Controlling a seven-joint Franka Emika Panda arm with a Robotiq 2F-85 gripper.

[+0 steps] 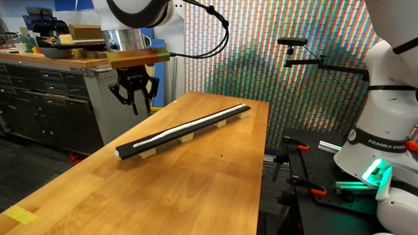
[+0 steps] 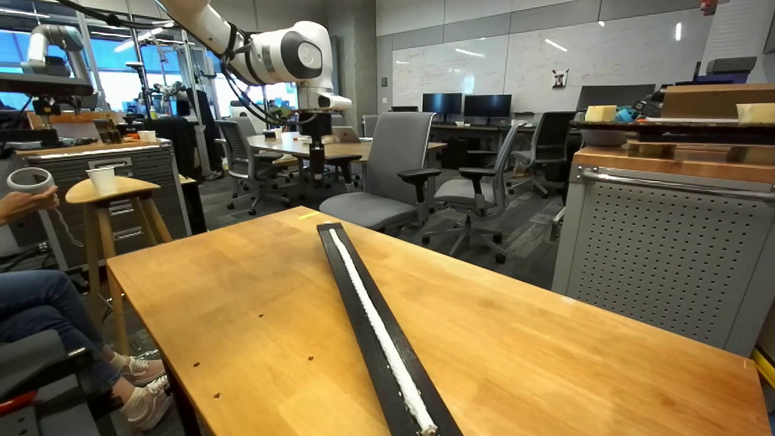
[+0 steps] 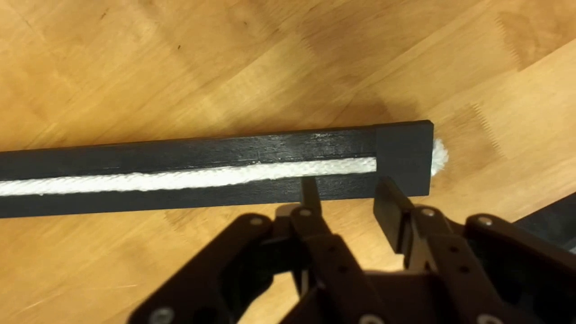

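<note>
A white rope lies along the groove of a long black channel. At one end a flat black cap covers the rope, and a frayed rope tip pokes out beyond it. In the first exterior view the channel rests raised on several small wooden blocks. My gripper hangs in the air above that capped end, apart from the rope. Its fingers stand part open with nothing between them, pointing down. In the second exterior view the gripper is seen edge-on past the channel's far end.
The wooden table is otherwise bare, apart from yellow tape at its near left corner. A workbench stands behind it. The base of my own white arm is mounted on a black stand at the right.
</note>
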